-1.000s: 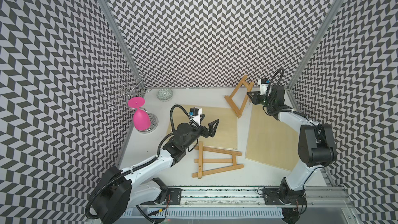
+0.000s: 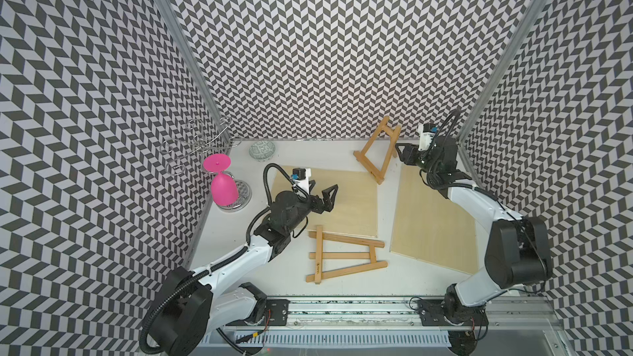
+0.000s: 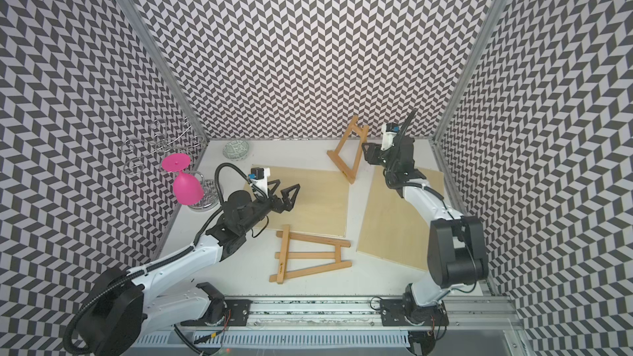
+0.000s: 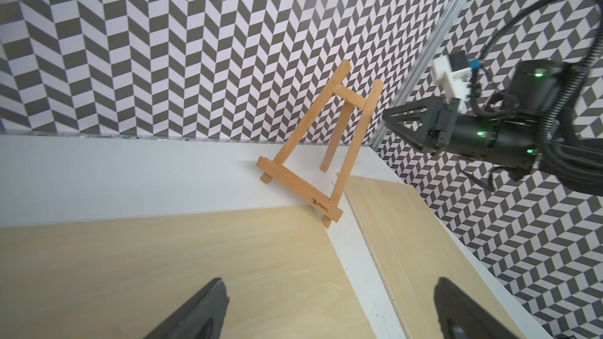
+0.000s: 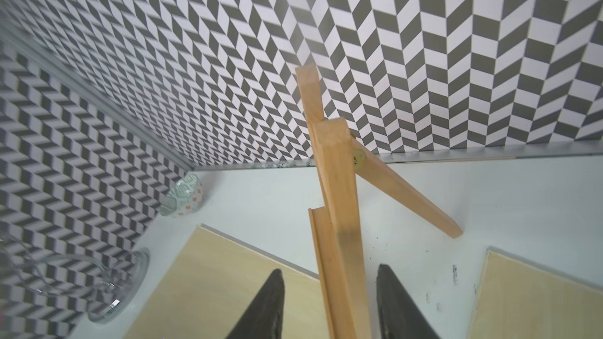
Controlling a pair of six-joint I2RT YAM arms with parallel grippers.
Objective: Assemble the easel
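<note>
A wooden easel (image 4: pixel 306 119) stands upright at the back right, its rear leg (image 5: pixel 408 191) out behind it and its ledge at the front. My right gripper (image 2: pixel 403 151) is beside its right upright, apart from it in the left wrist view, with its fingers part open. My left gripper (image 2: pixel 327 197) hangs open over the middle board, nothing between its fingers. A second wooden easel (image 3: pixel 285 250) lies flat at the front middle.
Two plywood boards (image 2: pixel 432 224) cover much of the white table. At the left stand a wire rack with a pink glass hanging upside down from it, and a pale patterned bowl (image 2: pixel 261 149) behind. The table's back left has a pale patterned bowl on it.
The standing easel has shifted slightly left. My right gripper has drawn a little right, and my left gripper has moved slightly left.
</note>
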